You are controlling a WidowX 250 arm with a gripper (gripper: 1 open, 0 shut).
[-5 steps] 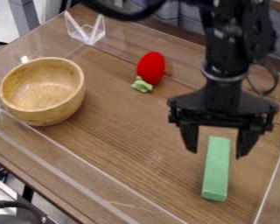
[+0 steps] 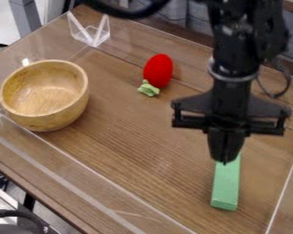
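A green rectangular block (image 2: 226, 187) lies flat on the wooden table at the lower right. My gripper (image 2: 231, 128), dark and bulky, hangs just above and behind the block, hiding part of its far end. I see nothing held; the fingertips are too dark and crowded to read clearly.
A wooden bowl (image 2: 43, 101) sits at the left. A red object (image 2: 157, 68) and a small green piece (image 2: 149, 88) lie toward the back centre. A clear container (image 2: 91, 29) stands at the back left. The middle and front left of the table are clear.
My gripper has shifted slightly over the last second, staying over the block's far end. The objects on the table look unmoved.
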